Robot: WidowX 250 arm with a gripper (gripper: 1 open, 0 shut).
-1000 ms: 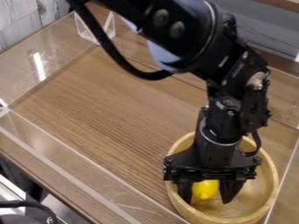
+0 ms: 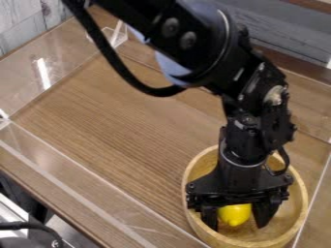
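My black gripper (image 2: 235,201) reaches down into a round tan bowl (image 2: 289,222) at the lower right of the camera view. A yellow object (image 2: 234,214) sits low in the bowl between the gripper's fingers, partly covered by them. Whether the fingers are closed on it is hard to tell.
A wooden table (image 2: 104,126) fills the middle and left, largely clear, with transparent plastic edging along the left and front. A grey wall stands behind, and a black cable lies at the lower left corner.
My gripper has shifted slightly to the right and down within the bowl, and the yellow object appears a little further right.
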